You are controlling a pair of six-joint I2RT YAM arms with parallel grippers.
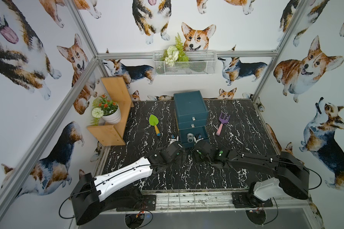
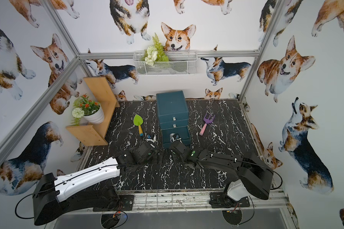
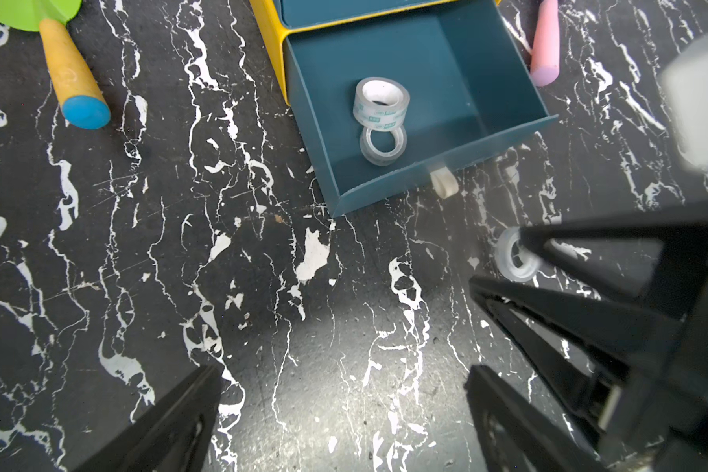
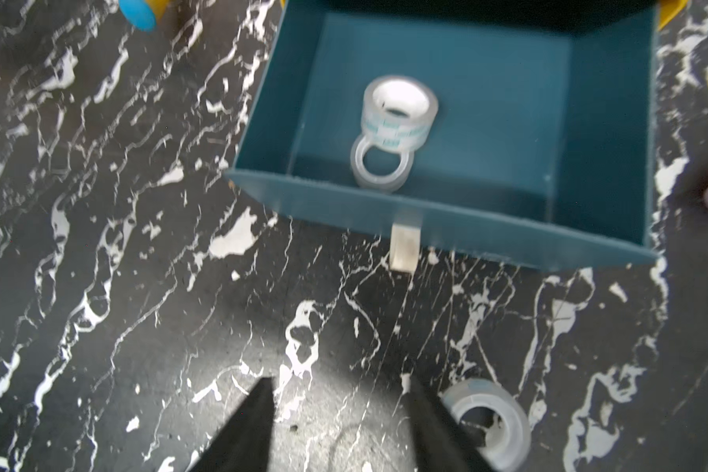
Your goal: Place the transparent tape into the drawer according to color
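Note:
The lowest drawer (image 3: 440, 59) of the teal drawer box stands pulled out. Inside it lie two clear tape rolls: a larger, printed tape roll (image 4: 399, 118) and a thinner tape ring (image 4: 379, 163) beside it, partly overlapped. Another clear tape roll (image 4: 491, 421) lies on the table in front of the drawer, partly hidden by one of my right fingers in the right wrist view. My right gripper is part open above the table in front of the drawer, with nothing held between its fingers. Left of it, my left gripper is wide open and empty.
A green trowel (image 1: 154, 122) lies left of the drawer box (image 1: 190, 105), and a purple fork with a pink handle (image 1: 221, 122) lies right of it. A wooden shelf (image 1: 114, 95) with a potted plant (image 1: 110, 112) stands at left. My two arms are close together.

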